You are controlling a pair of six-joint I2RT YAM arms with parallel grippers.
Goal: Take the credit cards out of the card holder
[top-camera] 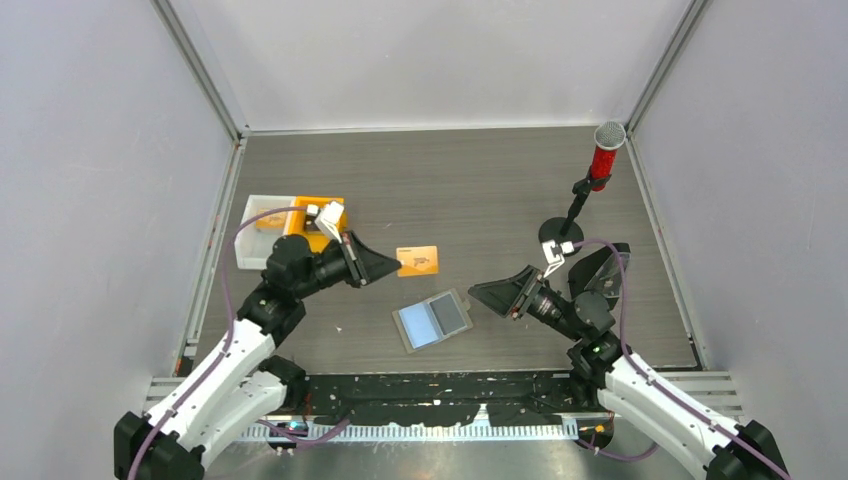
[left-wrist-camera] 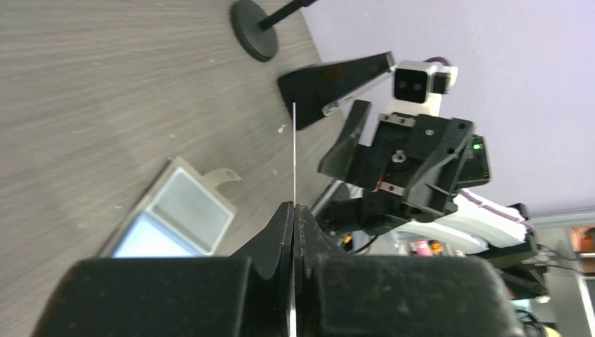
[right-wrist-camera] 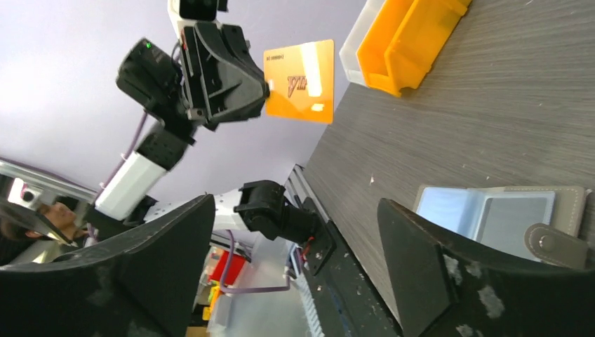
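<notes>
An orange card (top-camera: 417, 261) hangs in the air at the tip of my left gripper (top-camera: 398, 265), which is shut on its edge. Edge-on, the card (left-wrist-camera: 295, 151) is a thin upright line rising from the left fingers (left-wrist-camera: 274, 242). The right wrist view shows the orange face of that card (right-wrist-camera: 298, 83), clear of my right gripper. My right gripper stands open with nothing between its fingers. Below and between the two grippers, the card holder (top-camera: 433, 320) lies unfolded on the table, pale blue and grey inside, its strap toward the right.
A white bin (top-camera: 262, 258) with an orange card inside stands at the left beside a yellow bin (top-camera: 320, 203), partly behind the left arm. A red microphone on a stand (top-camera: 600, 165) and a black object (top-camera: 610, 268) are at the right. The table's back middle is clear.
</notes>
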